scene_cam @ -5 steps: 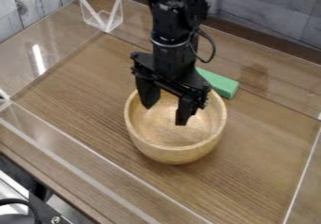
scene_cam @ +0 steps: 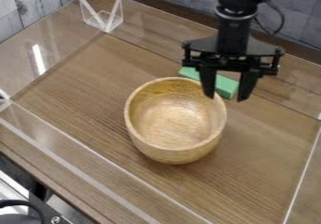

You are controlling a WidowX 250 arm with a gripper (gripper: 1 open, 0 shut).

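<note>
My black gripper (scene_cam: 228, 70) hangs over the back right of the table, open, its fingers spread just above a green block (scene_cam: 217, 82) lying on the wood. The block is partly hidden behind the gripper. A round wooden bowl (scene_cam: 175, 129) sits in front, its inside empty, just left of and nearer than the block.
The wooden table (scene_cam: 69, 97) is clear on the left and at the front right. A clear plastic object (scene_cam: 103, 12) stands at the back left edge.
My gripper has risen out from over the bowl and moved right and back, to above the green block.
</note>
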